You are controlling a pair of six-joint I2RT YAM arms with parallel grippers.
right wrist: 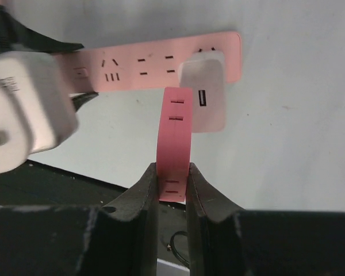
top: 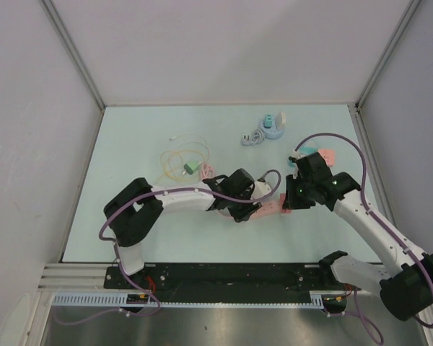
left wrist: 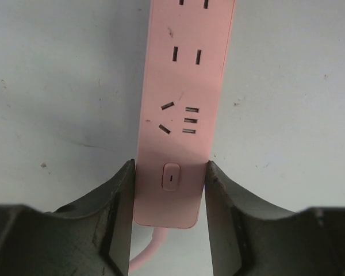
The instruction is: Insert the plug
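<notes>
A pink power strip lies lengthwise in the left wrist view, its switch end between the fingertips of my left gripper, which touch both sides. In the right wrist view, my right gripper is shut on a slotted pink plug piece. The upper end of this piece overlaps a white block with a dark slot, set against the strip near its far end. Whether the white block and pink piece are joined, or any prongs are seated, cannot be seen. From above, both grippers are close together over the strip.
A pink cube and a teal item stand behind the right arm. Farther back are a blue-white device and a coiled grey cable. A green plug with yellow cord lies left of a pink cable. The front left table is clear.
</notes>
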